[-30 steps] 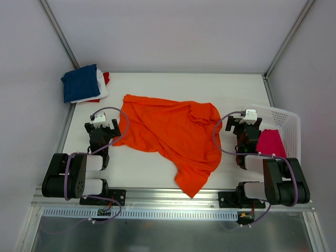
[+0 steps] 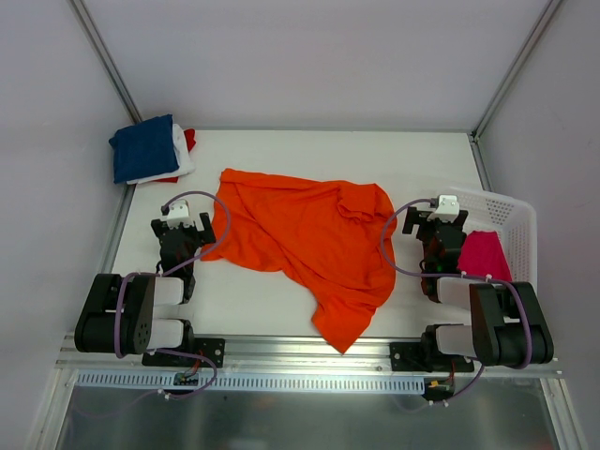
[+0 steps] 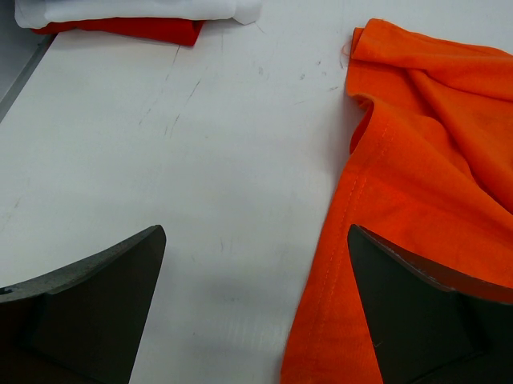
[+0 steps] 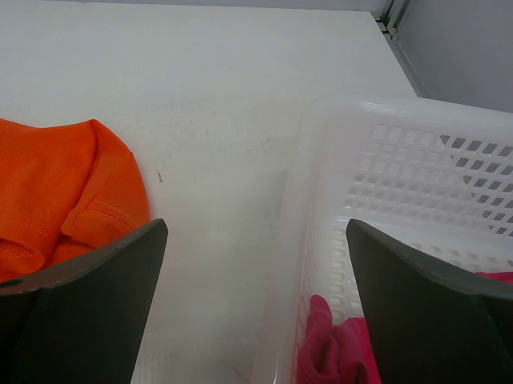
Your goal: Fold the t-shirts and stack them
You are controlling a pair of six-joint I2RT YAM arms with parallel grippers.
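An orange t-shirt [image 2: 309,230] lies spread and rumpled across the middle of the table, one corner reaching over the front edge. At the back left is a stack with a folded dark blue shirt [image 2: 143,150] on top, a white one [image 2: 182,155] and a red one [image 3: 152,30] under it. My left gripper [image 2: 182,227] stands open above the table by the orange shirt's left edge, its fingers [image 3: 104,296] apart and empty. Open and empty too, my right gripper [image 2: 435,221] hangs over the left side of the white basket.
The white perforated basket [image 2: 518,220] stands at the right with a crimson cloth [image 2: 485,255] in it. Bare white table [image 2: 328,155] shows behind the orange shirt and at the front left. Grey walls close the back and both sides.
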